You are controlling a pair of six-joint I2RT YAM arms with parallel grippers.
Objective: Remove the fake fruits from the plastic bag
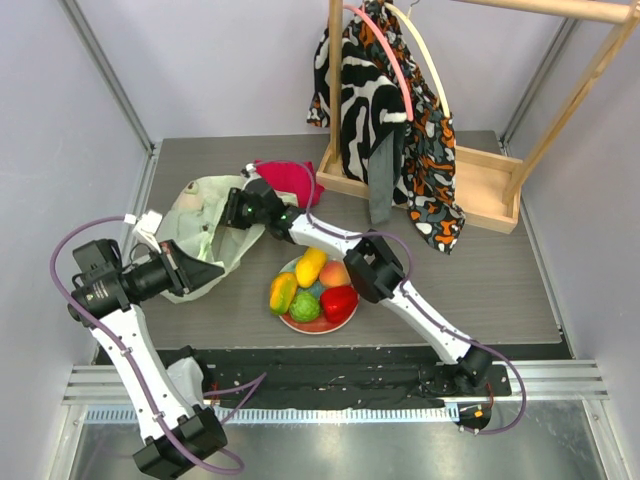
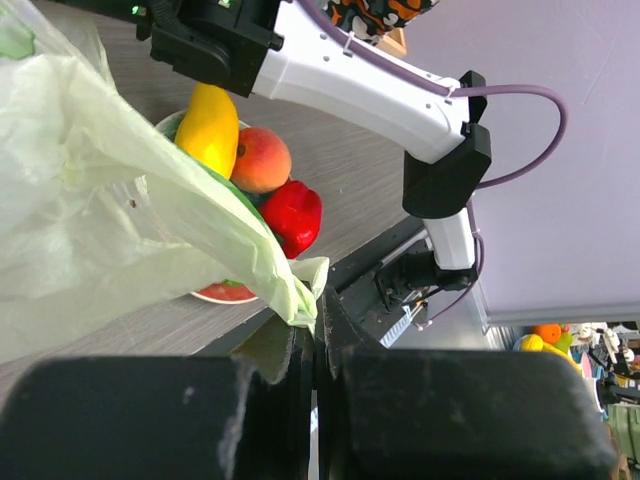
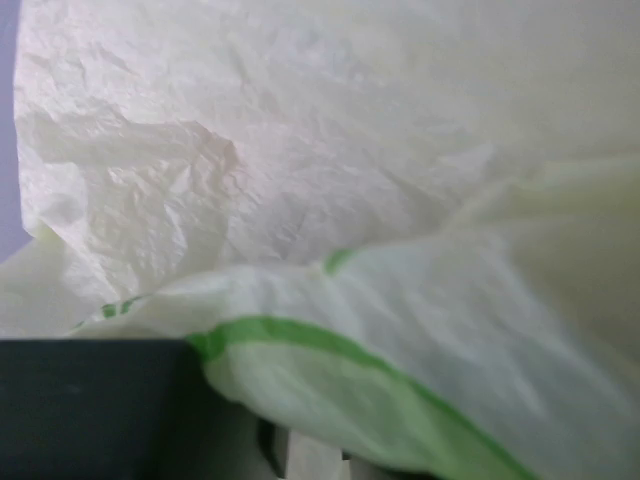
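The pale translucent plastic bag lies open on the table's left. My left gripper is shut on a gathered edge of the bag, pinching it at its front corner. My right gripper reaches into the bag from the right; in its own wrist view crumpled plastic fills the picture and hides most of the fingers, so what lies between them cannot be seen. A plate beside the bag holds several fake fruits, among them a yellow mango, a peach and a red pepper.
A red cloth lies behind the bag. A wooden rack with hanging patterned garments stands at the back right. The bare table is clear on the right.
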